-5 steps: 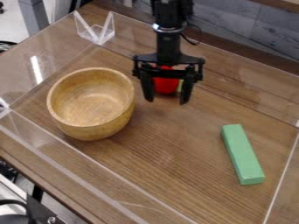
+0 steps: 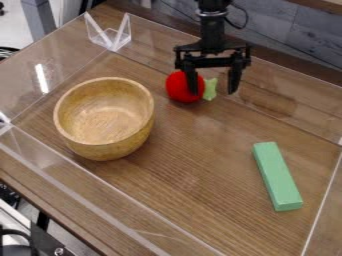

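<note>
My gripper (image 2: 213, 62) is at the top middle, its two black fingers spread open above a red round object (image 2: 183, 88). A small pale green piece (image 2: 209, 91) sits against the red object's right side. Whether the left finger touches the red object is hard to tell.
A wooden bowl (image 2: 103, 114) stands at the left. A green block (image 2: 275, 176) lies at the right front. A clear V-shaped object (image 2: 112, 30) is at the upper left. The middle and front of the wooden table (image 2: 187, 200) are otherwise clear.
My gripper has moved back, away from the front of the table, uncovering more of the red object and the green piece beside it.
</note>
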